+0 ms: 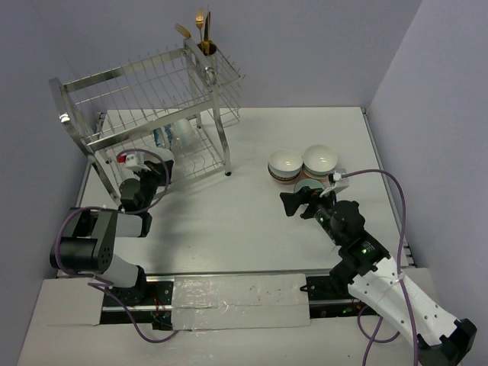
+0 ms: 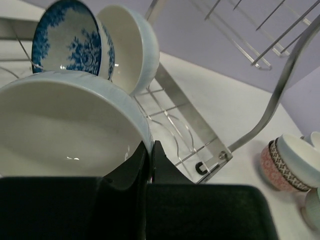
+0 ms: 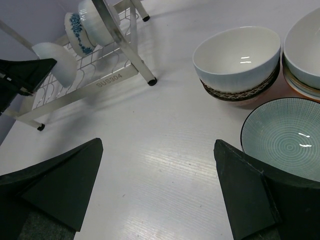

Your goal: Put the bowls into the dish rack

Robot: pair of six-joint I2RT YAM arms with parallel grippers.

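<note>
My left gripper is shut on the rim of a white bowl (image 2: 60, 125), which is tilted on its side at the rack's lower tier. Behind it in the left wrist view, a blue-flowered bowl (image 2: 67, 40) and another pale bowl (image 2: 132, 50) stand on edge in the dish rack (image 1: 156, 122). My right gripper is open and empty, above the table by the stacked bowls. Those are a white bowl (image 3: 237, 57) on patterned ones, a second stack (image 3: 307, 42) beside it, and a green bowl (image 3: 287, 140) in front.
A holder with golden cutlery (image 1: 204, 42) hangs high on the rack's right side. The rack's upper tier (image 1: 137, 84) overhangs the lower one. Open white table (image 1: 221, 221) lies between rack and stacks. Walls stand close on both sides.
</note>
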